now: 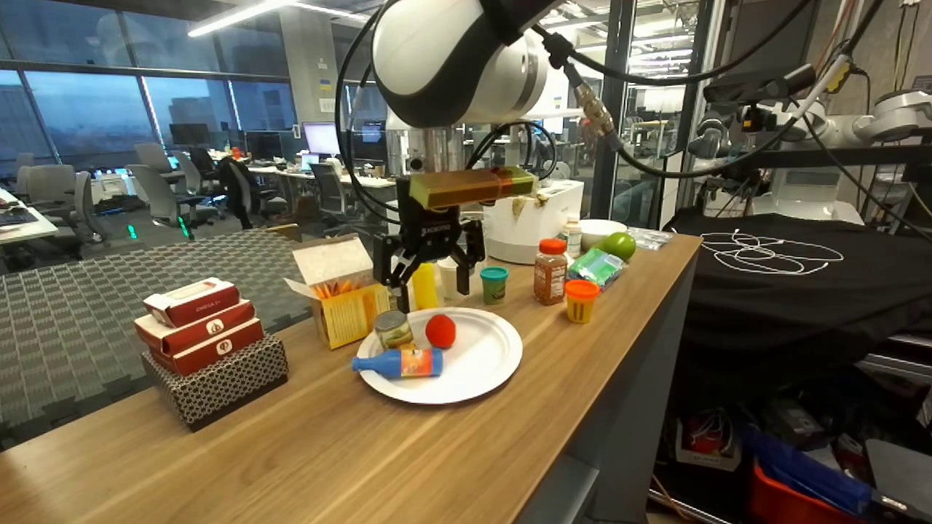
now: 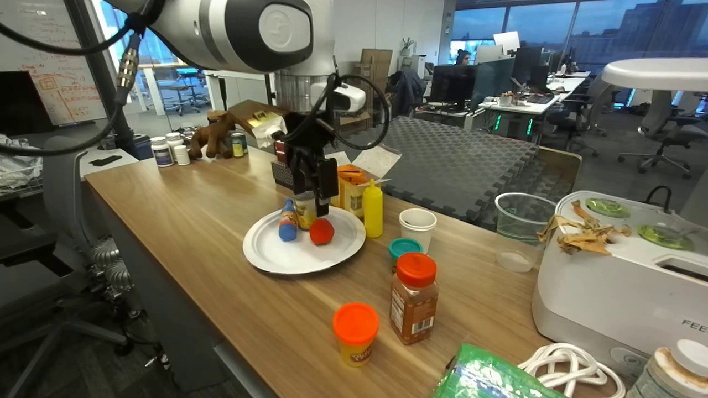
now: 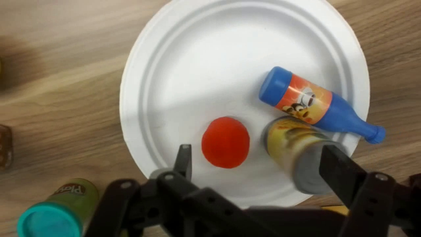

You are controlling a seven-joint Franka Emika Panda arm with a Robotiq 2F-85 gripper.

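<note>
On the white plate (image 1: 480, 367) lie a red ball-like object (image 3: 225, 142), a toy blue bottle (image 3: 339, 114) on its side, and a small jar (image 3: 284, 138) with a yellow label. The bottle's neck reaches past the plate's rim. In the wrist view the jar is blurred and one finger (image 3: 341, 170) partly covers it. My gripper (image 1: 434, 292) hangs above the plate, its fingers wide apart with nothing between them. The red object shows in the gap between the fingers in the wrist view, and clear air separates it from them in exterior view 1.
Beside the plate stand an orange-filled yellow box (image 1: 349, 314), a mustard-yellow bottle (image 2: 373, 211), white cups (image 2: 417, 225) and a teal-lidded tub (image 2: 405, 249). A red-lidded jar (image 2: 415, 298) and an orange-lidded tub (image 2: 356, 335) stand farther along. The table's front left is bare (image 1: 288, 445).
</note>
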